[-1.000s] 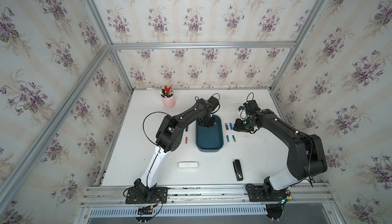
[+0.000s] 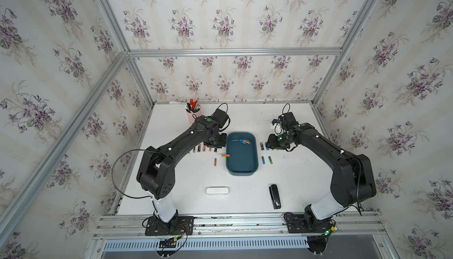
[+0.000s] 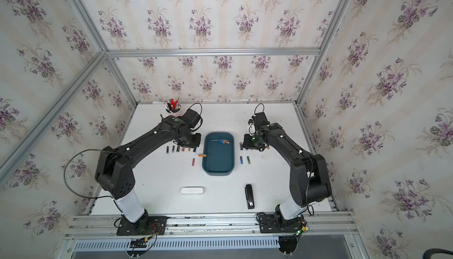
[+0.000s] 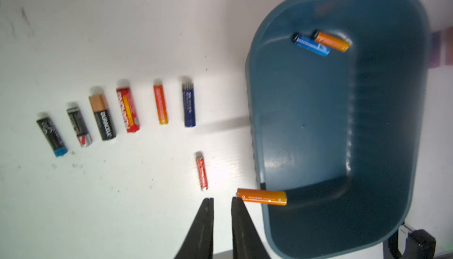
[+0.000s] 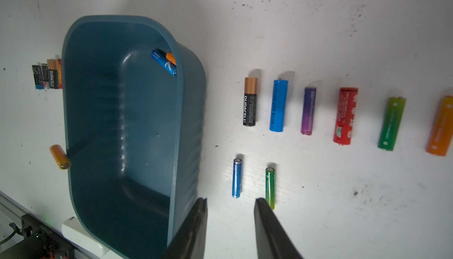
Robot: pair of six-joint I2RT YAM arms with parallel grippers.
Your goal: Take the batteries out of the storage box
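Note:
In the left wrist view, an orange battery appears across the left rim of the blue box; whether it touches the rim is unclear. My left gripper is left of the box, its fingers a narrow gap apart. No object shows in that gap; the battery appears beyond and right of the fingertips. Inside the box, at its far end, lie a blue battery and another orange battery. Right of the box, my right gripper stands open and empty above the table.
Several batteries lie in a row left of the box, with a small red one nearer. More lie to its right, including a blue one and a green one. A white case and black object occupy the front.
My left gripper has risen out of the box and moved left past its rim. The orange battery by the left rim shows only now. The right arm is nearly still.

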